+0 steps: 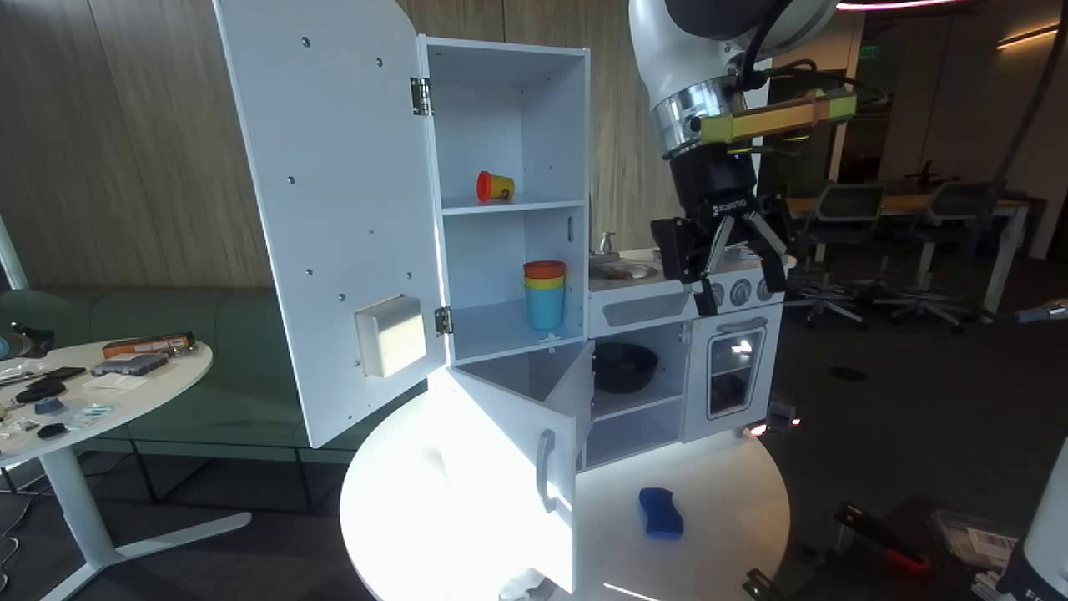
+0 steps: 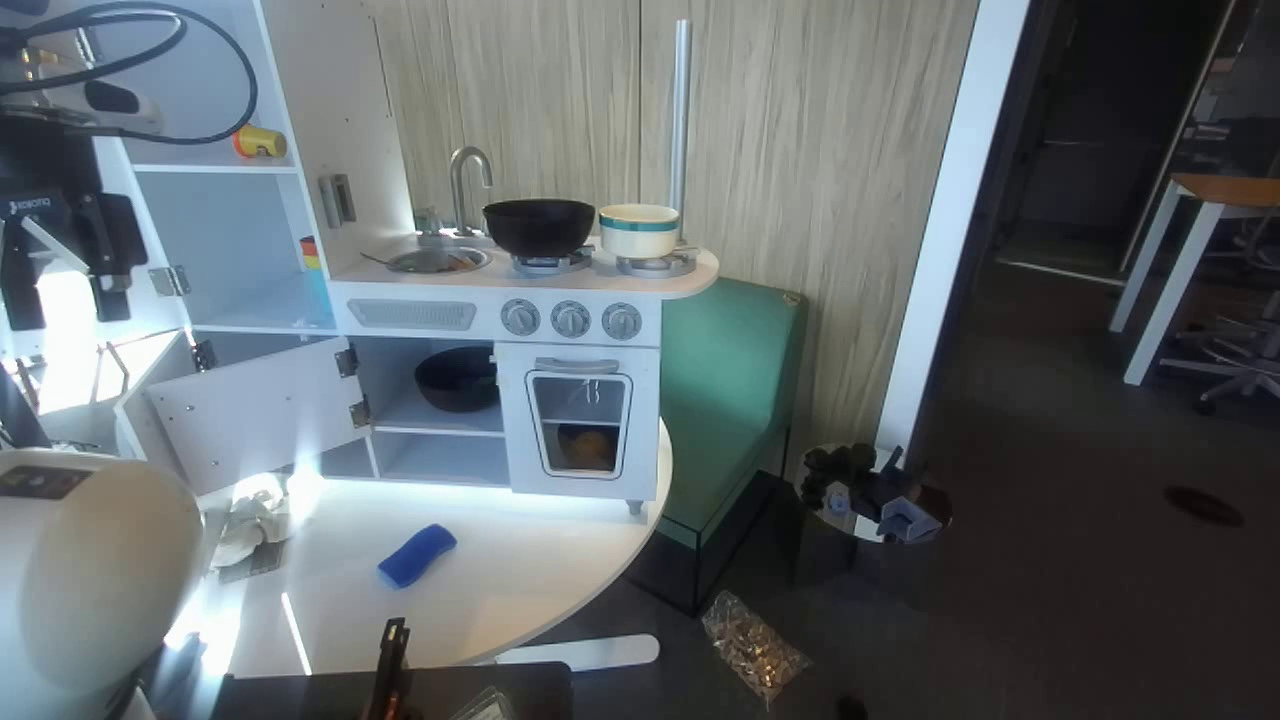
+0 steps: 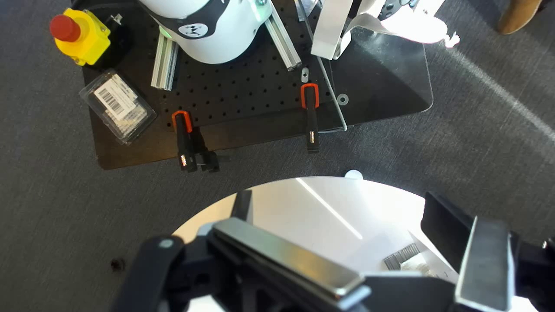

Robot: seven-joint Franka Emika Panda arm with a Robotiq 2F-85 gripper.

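My gripper [image 1: 741, 289] hangs in the air in front of the toy kitchen's stove end, pointing down. Its fingers are spread wide with nothing between them. In the wrist view the two metal-faced pads [image 3: 486, 262] stand well apart over the white round table [image 3: 307, 208]. At the left edge of exterior view 2 the gripper [image 2: 60, 270] is partly cut off. A blue sponge [image 1: 662, 512] lies on the tabletop below and in front of the kitchen. Stacked cups [image 1: 545, 296] stand on the middle cabinet shelf, and a yellow tub with a red lid [image 1: 496, 186] lies sideways above them.
The tall cabinet door [image 1: 335, 200] and the lower door [image 1: 516, 461] stand open, jutting outward. A black pan [image 2: 539, 226] and a cream pot [image 2: 639, 230] occupy the burners. Another dark bowl [image 2: 458, 378] sits inside the lower shelf. The oven door [image 2: 581, 422] is closed.
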